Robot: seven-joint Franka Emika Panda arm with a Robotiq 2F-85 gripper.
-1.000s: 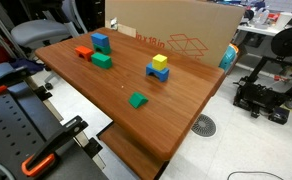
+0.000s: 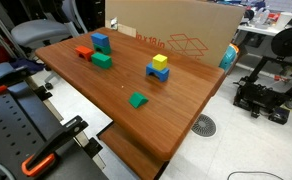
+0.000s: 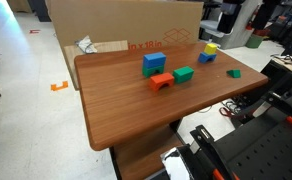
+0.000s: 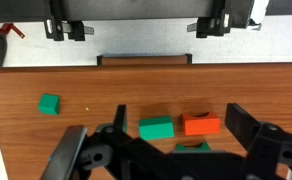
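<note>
My gripper is open in the wrist view, its fingers [image 4: 214, 25] wide apart with nothing between them. It hangs over the wooden table, above the green and red blocks. On the left part of the table in exterior view 1 are a red block [image 2: 83, 52], a blue block [image 2: 102, 40] and a green block [image 2: 101, 61]. Farther right, a yellow block [image 2: 160, 61] sits on a blue block [image 2: 157, 74]. Another small green block [image 2: 138, 100] lies alone nearer the front edge. In the wrist view, dark hardware hides part of the table.
A cardboard panel [image 2: 186, 30] stands along the table's back edge. The dark robot base surface [image 2: 26, 130], with black and red parts, faces the front edge. The table's right end [image 2: 171, 115] is clear, as is its near left end [image 3: 111, 110] in exterior view 2.
</note>
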